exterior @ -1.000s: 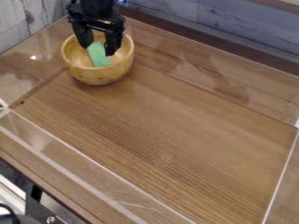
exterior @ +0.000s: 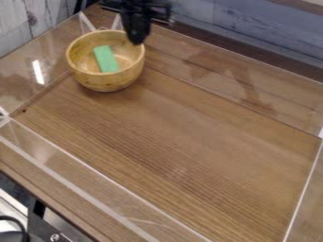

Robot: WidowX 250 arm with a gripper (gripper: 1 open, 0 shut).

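My gripper (exterior: pixel 142 30) is at the top of the view, a dark blurred shape above the back right rim of a tan round bowl (exterior: pixel 108 82). Its fingertips are too blurred to show clearly whether they are open or shut. Inside the bowl, near its middle, lies a light green block (exterior: pixel 106 59).
The wooden tray floor (exterior: pixel 190 156) is bare to the right of and in front of the bowl. Raised walls (exterior: pixel 240 24) bound it at the back and on the sides. A black cable shows at the bottom left corner.
My gripper has risen from inside the bowl and moved up and to the right, uncovering the green block, which remains in the bowl.
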